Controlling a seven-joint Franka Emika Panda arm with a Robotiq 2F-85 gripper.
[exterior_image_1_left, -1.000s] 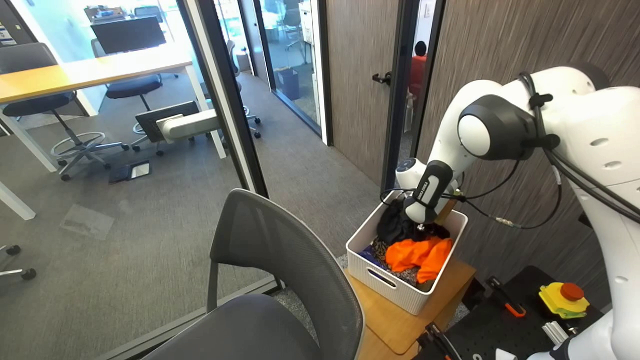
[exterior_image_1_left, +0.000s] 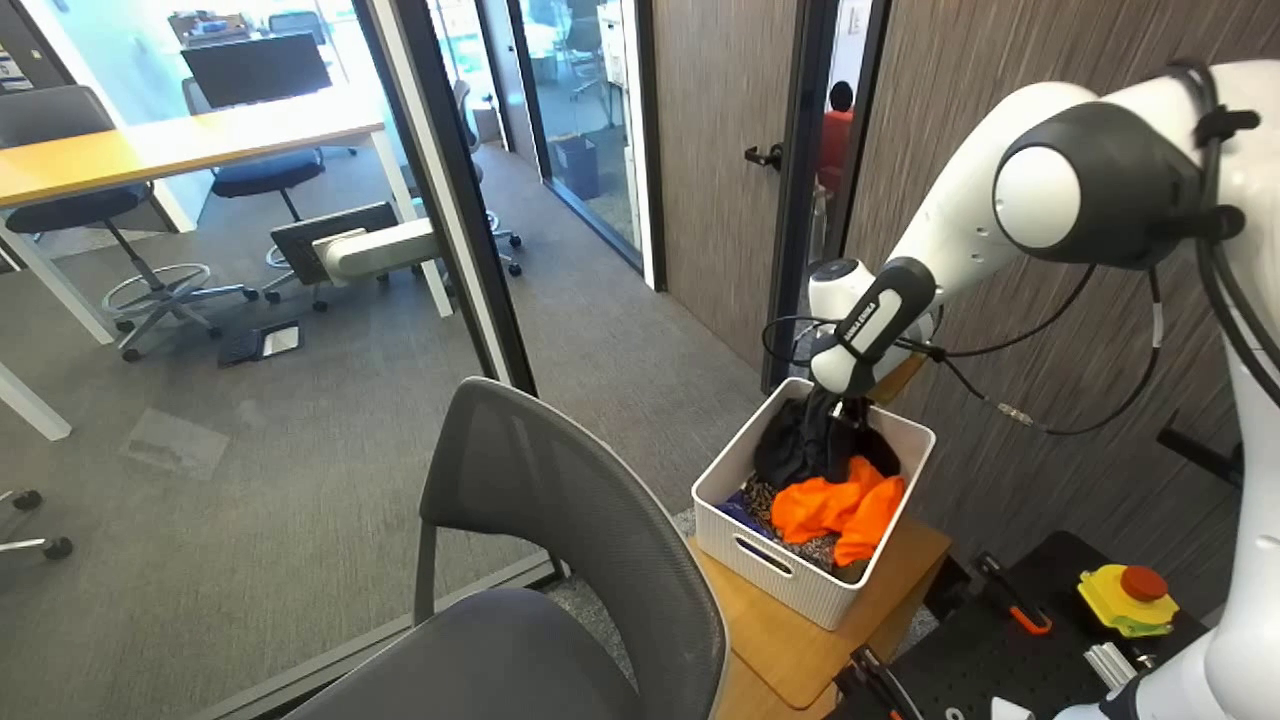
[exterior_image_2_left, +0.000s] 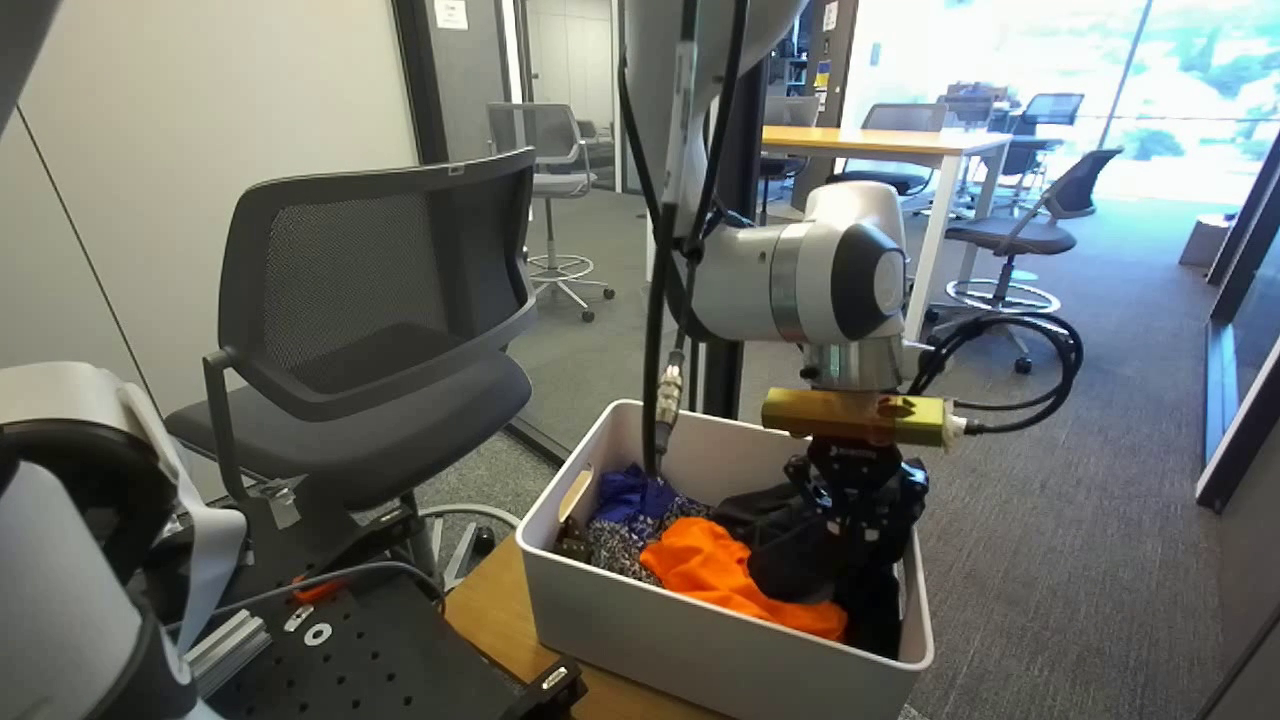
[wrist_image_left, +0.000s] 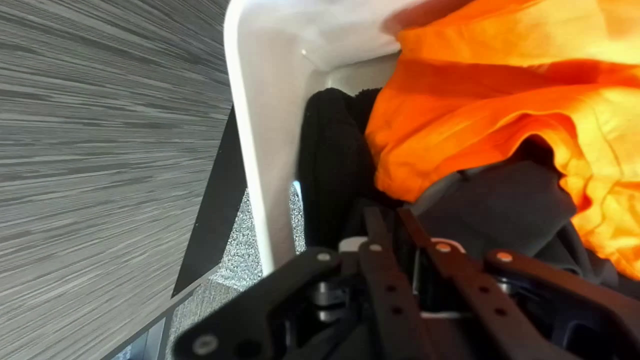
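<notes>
A white basket (exterior_image_1_left: 782, 586) holds a heap of cloth. Down inside it, my gripper is shut on black cloth (exterior_image_2_left: 792, 558), though the pinched part is hard to make out against the dark fingers. Below the gripper in exterior view 2, that cloth bulges upward, its lower part still in the basket. An orange cloth (wrist_image_left: 480, 114) lies beside it, towards the front in exterior view 2. Blue cloth (exterior_image_2_left: 633, 494) and a speckled cloth (exterior_image_2_left: 621, 550) fill the other end.
The basket stands on a wooden stool or small table (exterior_image_1_left: 750, 636). A mesh chair (exterior_image_1_left: 564, 504) is close by. A wood-panelled wall (wrist_image_left: 108, 150) rises near the basket's side. A black perforated board (exterior_image_2_left: 360, 654) carries tools and metal parts.
The arm has risen and drawn back, with its wrist higher over the basket. Black cloth now stands up higher under the gripper. The orange cloth looks unmoved.
</notes>
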